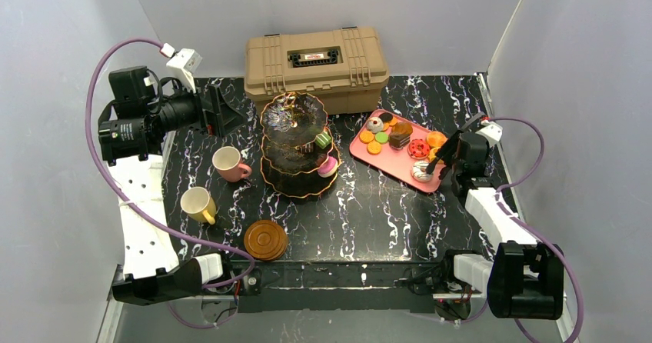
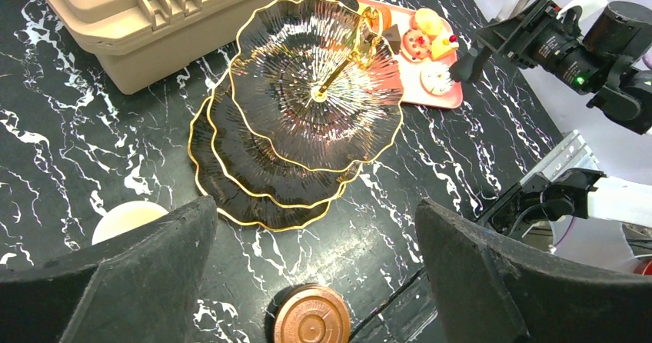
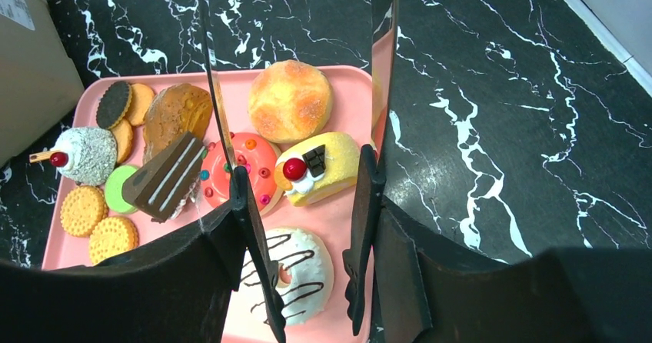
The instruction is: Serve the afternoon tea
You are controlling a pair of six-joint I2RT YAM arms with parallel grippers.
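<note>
The pink tray (image 1: 390, 160) at the right bears the sweets. Among them, a white donut with dark stripes (image 3: 311, 270), a yellow cake roll with a cherry (image 3: 336, 166), a red donut (image 3: 257, 154), a round bun (image 3: 291, 101) and a chocolate cake slice (image 3: 165, 175). My right gripper is over the tray's near right part, holding a pair of tongs above the white donut. The black tiered stand (image 1: 298, 175) carries a green sweet (image 1: 323, 139) and a pink macaron (image 1: 328, 167). At the upper left my left gripper (image 1: 223, 114) hangs open and empty.
A pink cup (image 1: 227, 161) and a yellow cup (image 1: 197, 203) stand left of the stand. Brown coasters (image 1: 265, 240) lie near the front edge. A tan toolbox (image 1: 315, 60) blocks the back. Bare marble lies between stand and tray's front.
</note>
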